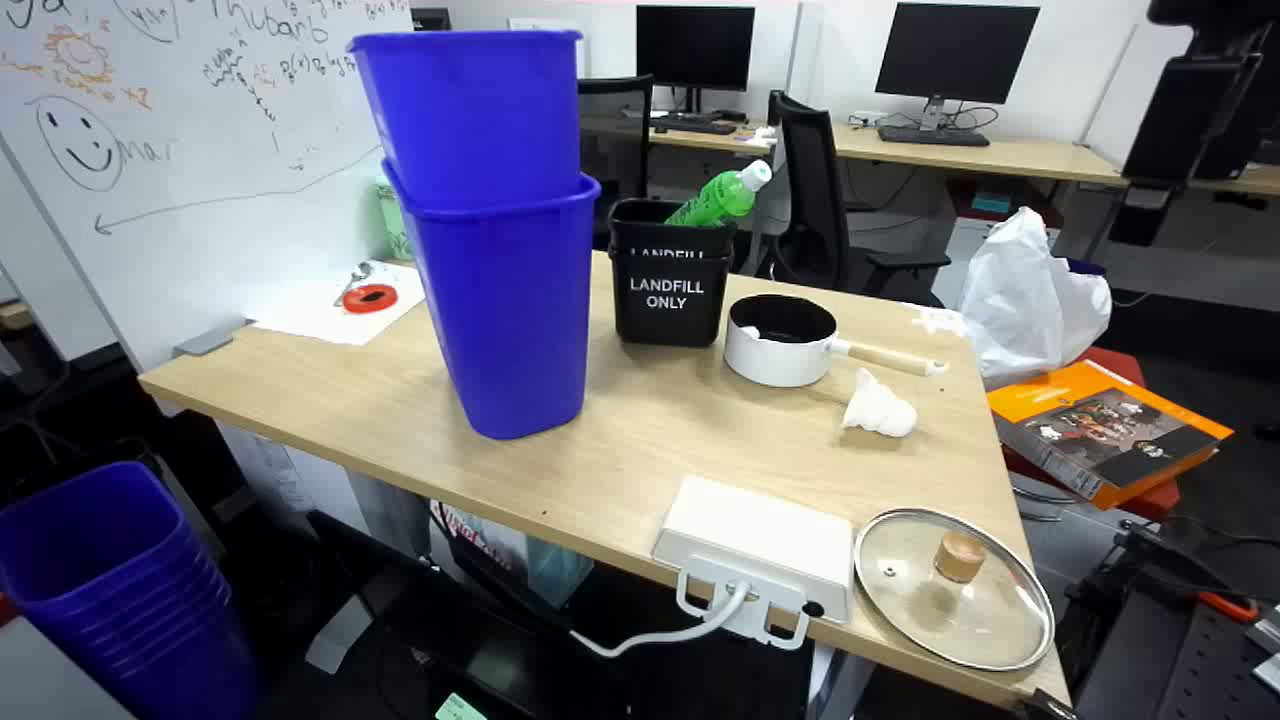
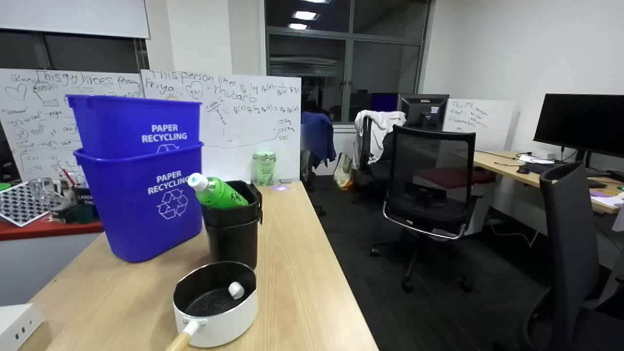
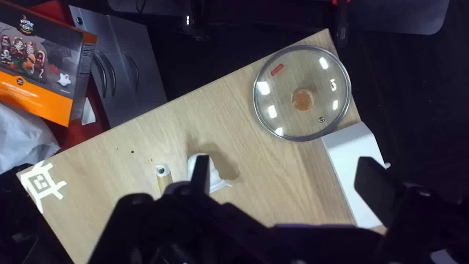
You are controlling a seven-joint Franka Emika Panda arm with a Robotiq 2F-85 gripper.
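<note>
My gripper stands open above the table, its black fingers spread wide with nothing between them; part of the arm shows at the top right of exterior view 1. Below it lies a glass lid [image 1: 955,588] with a wooden knob, flat at the table's near right corner. A white pot [image 1: 780,341] with a light wooden handle rests by the black bins, and a small white object lies inside it [image 2: 236,290]. Beside the handle sits a crumpled white item [image 1: 879,406], partly covered by one finger in the wrist view.
Two stacked blue recycling bins [image 1: 498,300] stand tall on the table. Black landfill bins [image 1: 667,300] hold a green bottle [image 1: 721,198]. A white box [image 1: 758,540] with a cable lies at the front edge. Bare tabletop separates the pot from that box.
</note>
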